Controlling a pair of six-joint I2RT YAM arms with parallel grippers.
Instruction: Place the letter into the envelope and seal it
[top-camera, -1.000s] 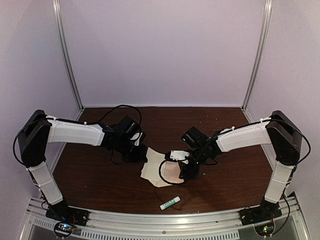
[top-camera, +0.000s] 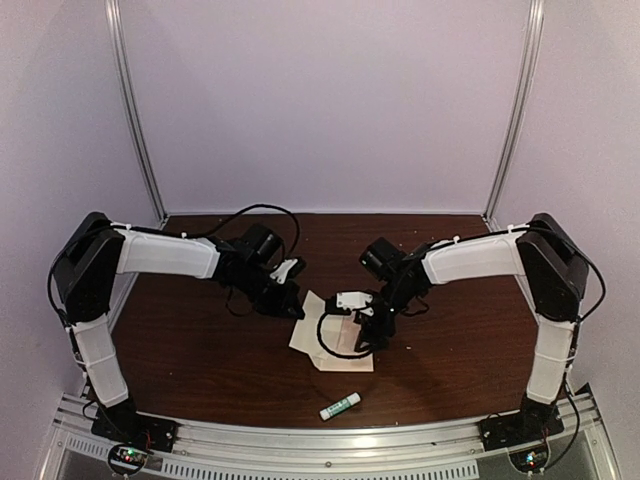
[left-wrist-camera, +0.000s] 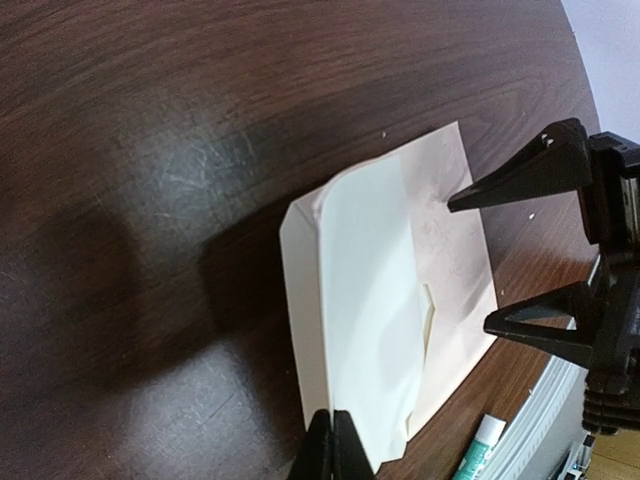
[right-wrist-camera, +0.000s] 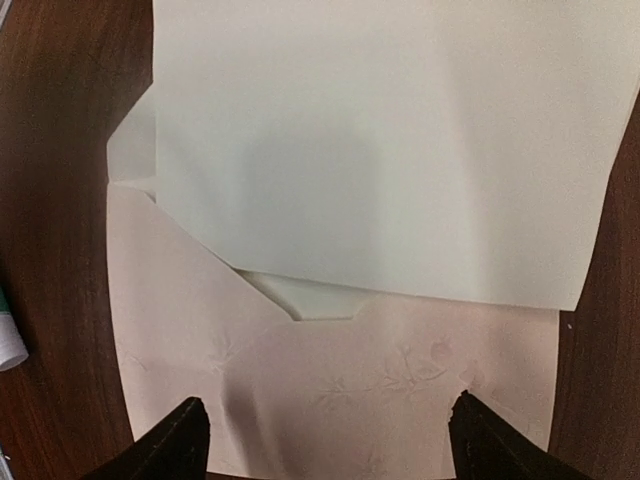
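A pink envelope lies on the dark table with a white letter over its upper part, partly tucked into its opening. In the left wrist view the letter is creased along its left edge. My left gripper is shut at that edge; whether the edge is between its fingers is hard to tell. My right gripper is open above the envelope's pink part, its two fingertips wide apart at the bottom of the right wrist view.
A glue stick lies near the table's front edge, below the paper. The back and both sides of the dark tabletop are clear.
Over the last second my left gripper and the paper have shifted slightly right. My right gripper has moved a little toward the back.
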